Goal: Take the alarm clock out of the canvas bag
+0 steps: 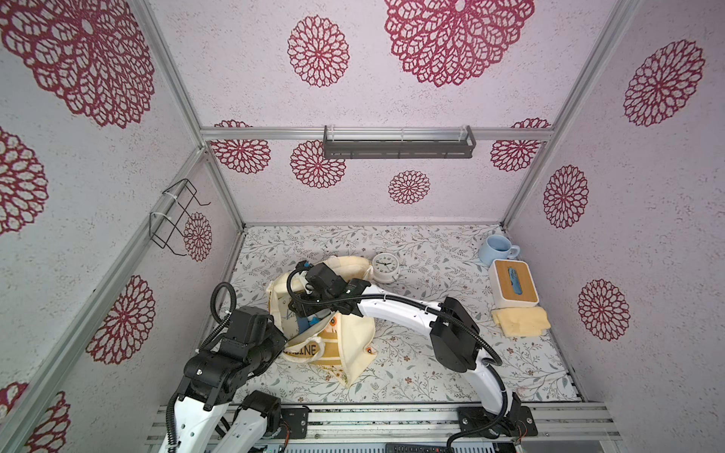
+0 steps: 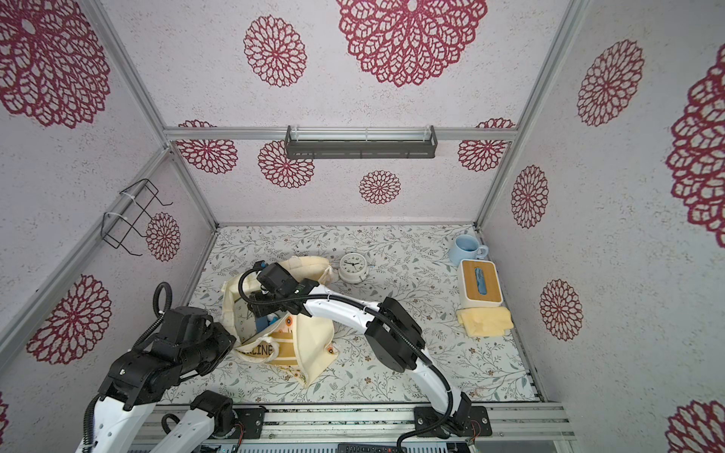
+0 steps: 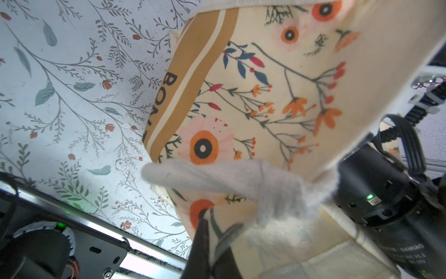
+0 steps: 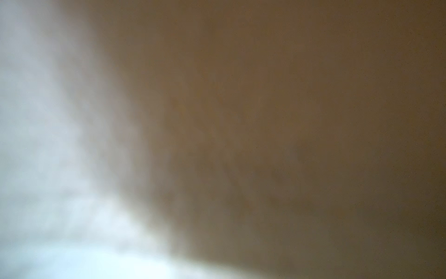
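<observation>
The cream canvas bag (image 1: 355, 339) lies open on the left of the table, with blue contents partly visible. My right gripper (image 1: 302, 302) is down inside it, largely hidden by its own arm; the right wrist view shows only blurred fabric. My left gripper is at the bag's front-left, behind a loose white handle (image 3: 223, 179) in the left wrist view. It looks shut; whether fabric lies between its fingers is unclear. A round white alarm clock (image 1: 385, 265) lies on the table just beyond the bag's back right.
At the right stand a blue mug (image 1: 494, 249) and a white box (image 1: 500, 298) with a wooden lid, beside a folded yellow cloth (image 1: 521, 323). A dark shelf (image 1: 398, 148) hangs on the back wall. The table's middle right is clear behind my right arm.
</observation>
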